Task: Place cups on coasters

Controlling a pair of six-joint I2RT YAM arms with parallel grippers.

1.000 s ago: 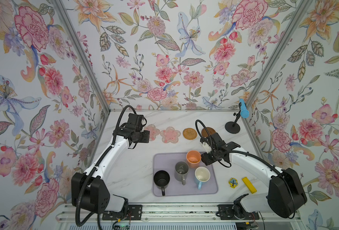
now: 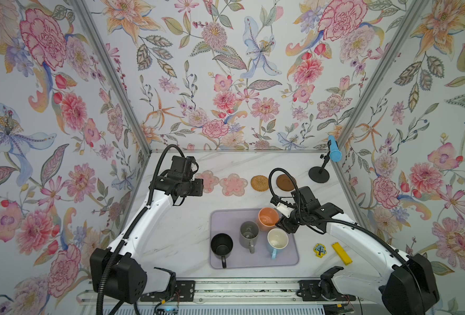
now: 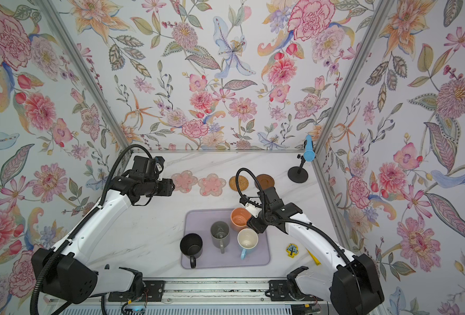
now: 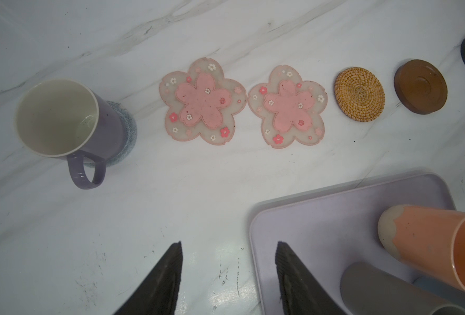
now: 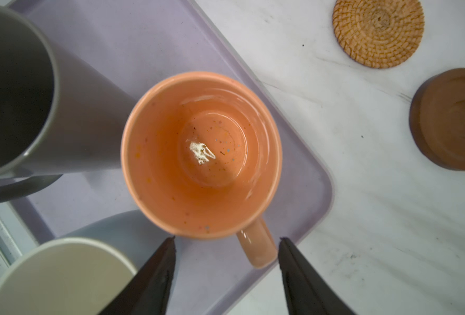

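Note:
In the right wrist view an orange cup (image 5: 206, 152) stands in the lilac tray (image 5: 300, 231); its handle points toward the gap of my open right gripper, empty between its fingers. Beside it stand a grey cup (image 5: 90, 115) and a cream-and-blue cup (image 5: 64, 278); a black cup (image 2: 222, 245) sits at the tray's left. My left gripper, fingers apart and empty, hangs over bare table. A purple mug (image 4: 101, 126) rests on a grey-blue coaster (image 4: 127, 128). Two pink flower coasters (image 4: 203, 99), a woven coaster (image 4: 359, 94) and a brown coaster (image 4: 420, 86) lie bare.
A blue-topped stand (image 2: 319, 173) occupies the back right corner. Near the right arm lie a yellow block (image 2: 341, 253) and a small tree-patterned piece (image 2: 319, 250). Open table lies left of the tray.
My right gripper has turned and shifted around the orange cup's handle side, and the cup has nudged slightly right. The left arm has drawn slightly left.

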